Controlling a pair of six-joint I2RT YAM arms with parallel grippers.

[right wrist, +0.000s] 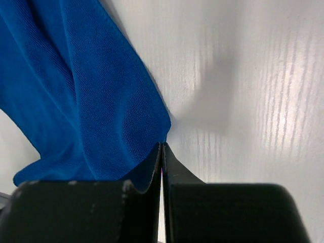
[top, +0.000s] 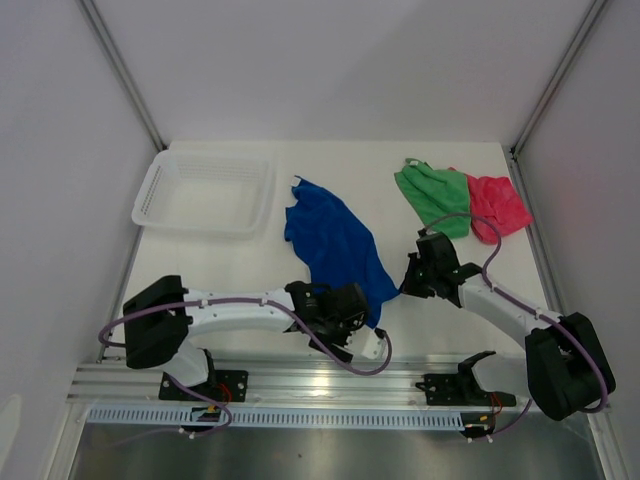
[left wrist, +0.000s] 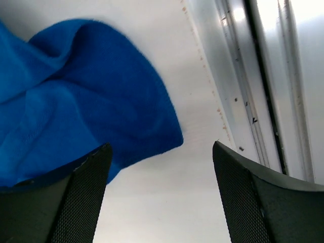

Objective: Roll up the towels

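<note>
A blue towel [top: 325, 235] lies diagonally across the middle of the table. My left gripper hovers over its front end, fingers apart, with a flat corner of the towel [left wrist: 142, 121] between and beyond them in the left wrist view. My right gripper is shut at the towel's right corner [right wrist: 142, 126]; whether cloth is pinched in the tips is hard to tell. The green towel [top: 435, 195] and red towel [top: 498, 208] lie at the back right.
An empty white plastic bin [top: 203, 215] stands at the back left. Metal rails [top: 300, 370] run along the front edge, close to my left gripper. Bare table shows left and right of the blue towel.
</note>
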